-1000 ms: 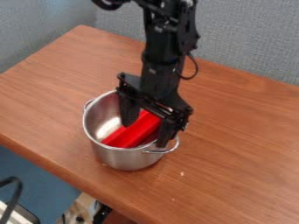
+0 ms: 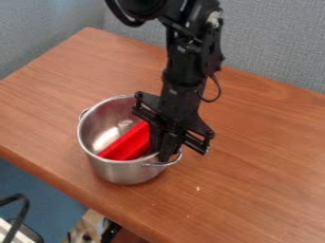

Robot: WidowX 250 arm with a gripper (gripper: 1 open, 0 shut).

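A steel pot [image 2: 112, 167] with wire handles sits near the left front edge of the wooden table. A red object [image 2: 124, 144] lies inside it. My black gripper [image 2: 165, 150] reaches down at the pot's right side, over the red object's right end and the rim; its fingertips are partly hidden, and whether they hold anything is unclear.
The wooden table [image 2: 254, 171] is bare to the right of and behind the pot. Grey walls stand at the back. The table edge drops away at the lower left, where some cables show.
The pot and the red object have shifted left, and my gripper has moved slightly right and stands more compactly over the pot's right side.
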